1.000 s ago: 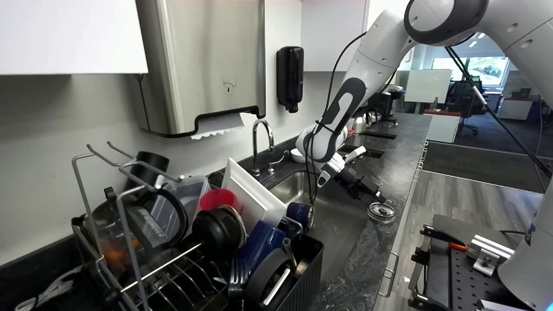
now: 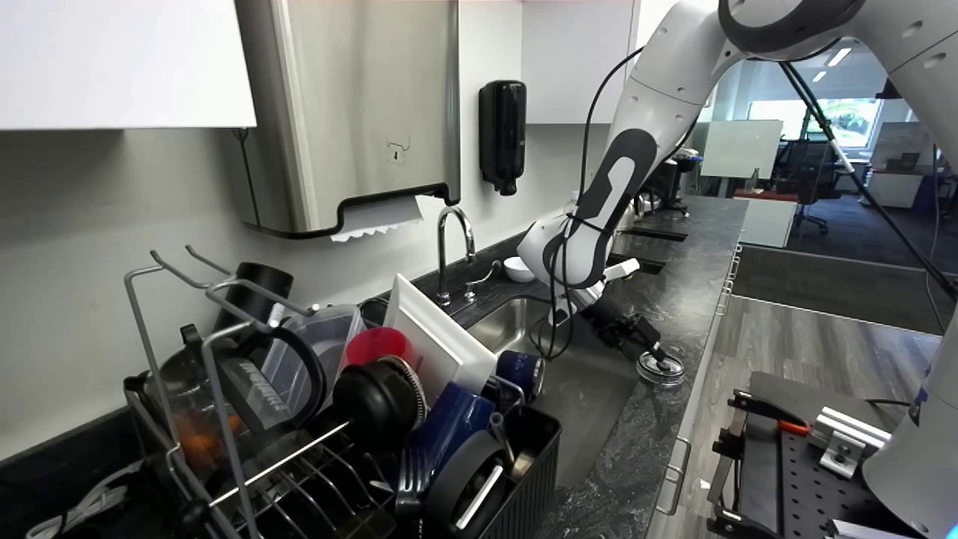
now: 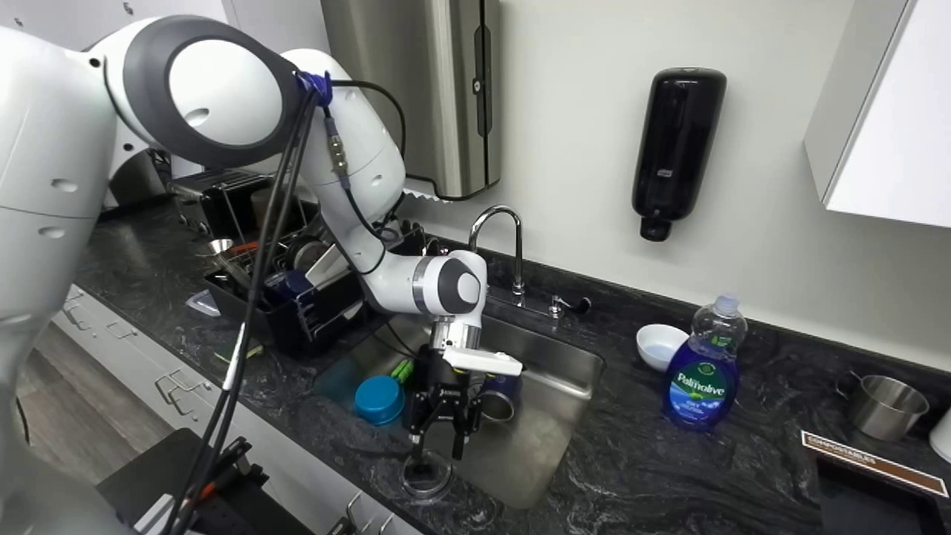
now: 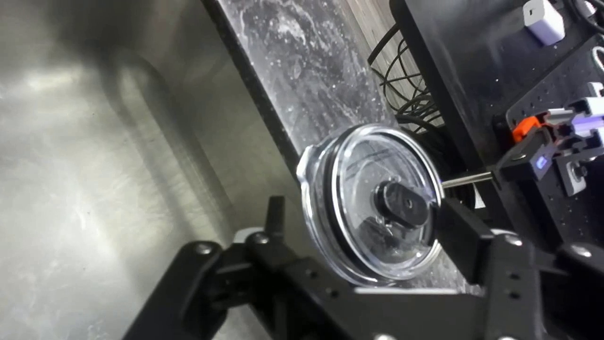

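Note:
A round clear lid (image 4: 362,249) with a black tab (image 4: 403,204) in its middle lies on the front strip of counter, beside the sink; exterior view 2 shows the lid (image 3: 426,475) near the counter edge. Right over it, my gripper (image 3: 437,443) points down, part open. In the wrist view one finger (image 4: 275,216) is on the sink side of the lid and the other finger (image 4: 461,235) overlaps its far rim. Whether either finger touches the lid, I cannot tell.
The steel sink (image 3: 544,450) holds a blue bowl (image 3: 380,398) and a dark blue mug (image 3: 499,397). A crowded dish rack (image 2: 296,467) flanks the sink. Dish soap (image 3: 702,379) and a white bowl (image 3: 660,344) stand at the back. Right of the sink, the front counter is clear.
My gripper has come down closer to the lid, and the wrist has shifted and turned slightly. The lid looks unmoved.

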